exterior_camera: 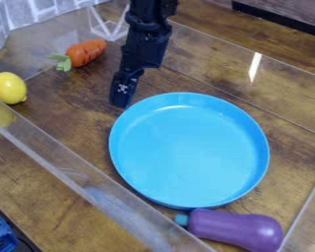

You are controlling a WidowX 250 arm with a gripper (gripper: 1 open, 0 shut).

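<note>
My black gripper [122, 91] hangs low over the wooden table, just above and left of the blue plate [187, 148], with its fingers open and nothing visible between them. An orange toy carrot [84, 53] with a green top lies to its upper left. A yellow lemon [9, 88] sits at the far left. A purple eggplant [236, 229] lies below the plate at the lower right.
Clear plastic edging runs diagonally along the lower left, with a blue object [0, 237] beyond it in the corner. The table is bare to the right of the arm and between lemon and plate.
</note>
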